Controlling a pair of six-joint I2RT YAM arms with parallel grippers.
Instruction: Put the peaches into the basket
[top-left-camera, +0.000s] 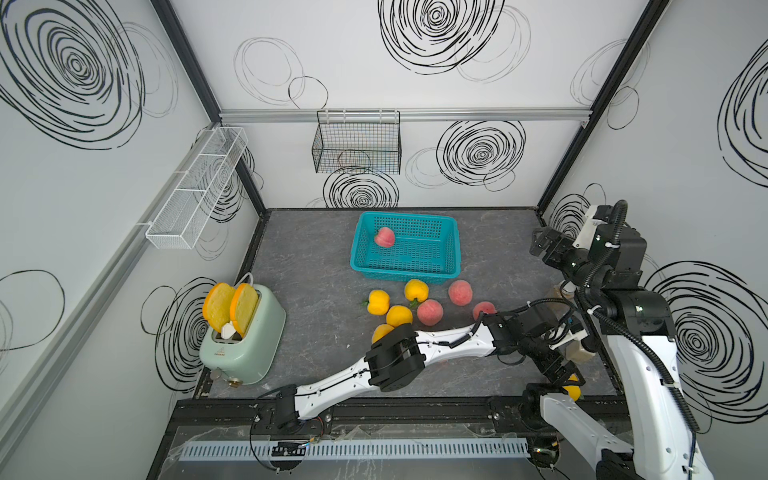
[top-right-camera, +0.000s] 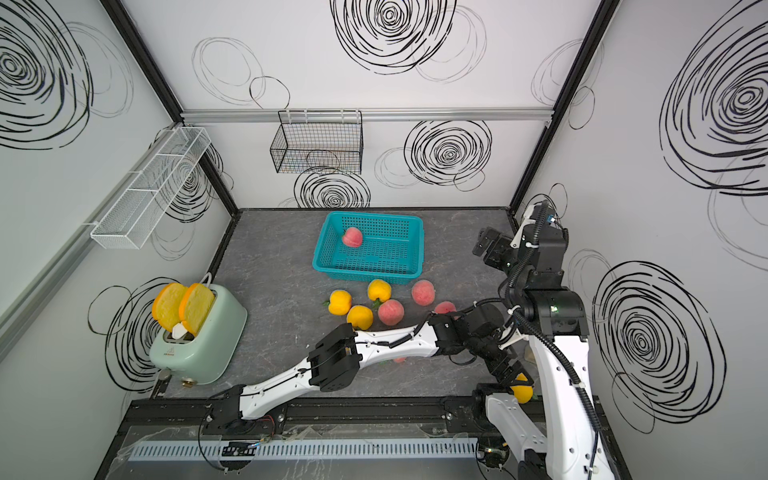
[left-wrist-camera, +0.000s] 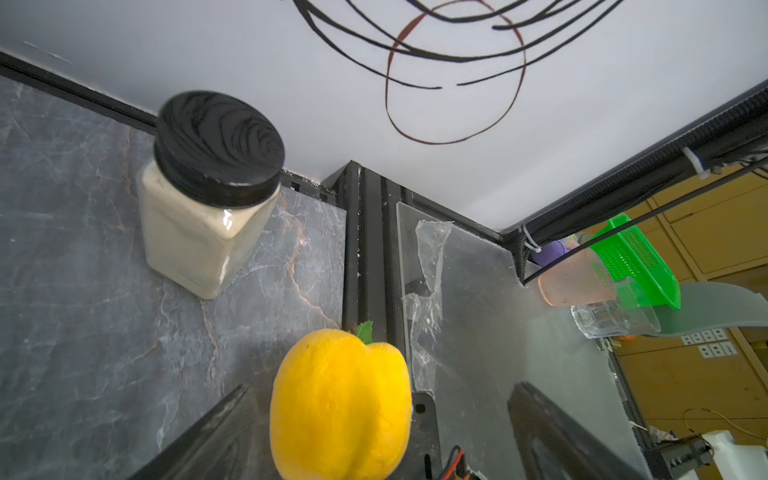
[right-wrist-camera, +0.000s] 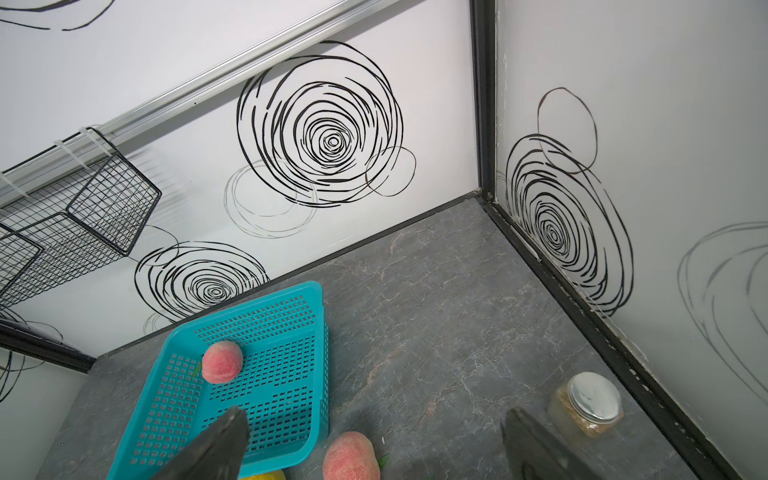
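Note:
One pink peach lies inside the teal basket at the back of the table. In front of the basket are more peaches: one near its right corner, another amid the peppers, and a third partly covered by my left arm. My left gripper is open at the front right, with a yellow pepper between and ahead of its fingers, apparently not gripped. Held high at the right side, my right gripper is open and empty; its view shows the basket and a peach below.
Several yellow peppers lie in front of the basket. A black-lidded jar and a silver-lidded jar stand along the right wall. A green toaster occupies the left. Bare table lies right of the basket.

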